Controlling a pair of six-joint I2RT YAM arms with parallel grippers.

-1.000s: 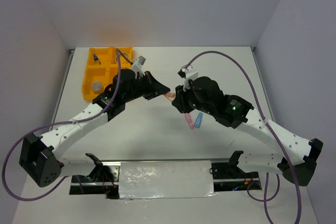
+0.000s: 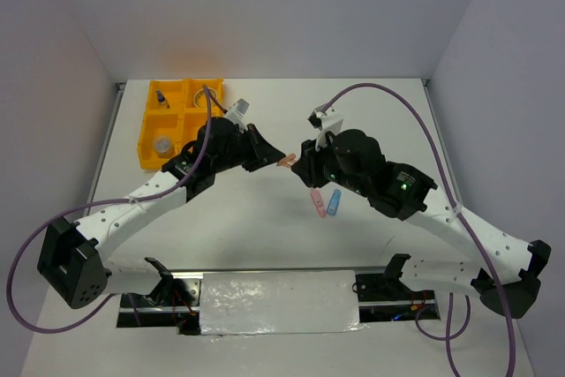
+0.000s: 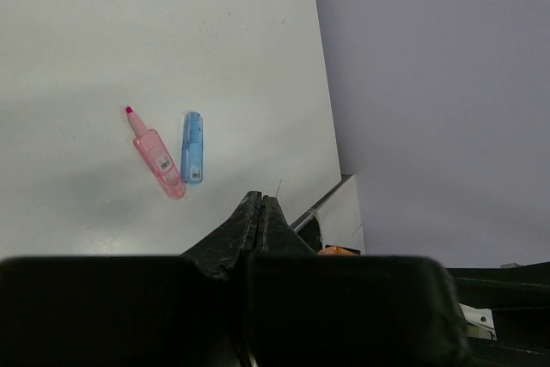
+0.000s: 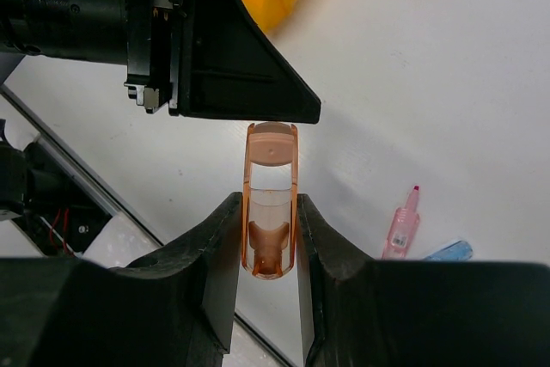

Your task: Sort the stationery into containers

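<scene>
Over the middle of the table, a translucent orange highlighter point(image 4: 270, 199) bridges my two grippers. My right gripper point(image 2: 298, 166) is shut on its lower part in the right wrist view. The upper end meets the tip of my left gripper point(image 2: 280, 157), whose fingers point(image 3: 234, 235) are pressed nearly together; that end is in view just below them in the right wrist view. On the table below lie a pink highlighter point(image 3: 160, 161), its pink tip bare, and a blue highlighter point(image 3: 192, 149) beside it. At the back left stands the orange compartment tray point(image 2: 142, 140).
Inside the tray are a small dark bottle point(image 2: 161, 98), a yellowish ring point(image 2: 205, 95) and a clear round item point(image 2: 162, 145); my left arm covers part of it. The back right of the table is bare.
Both arms have shifted a little to the right, with the orange highlighter still between the grippers. The pink and blue highlighters and the tray have stayed put.
</scene>
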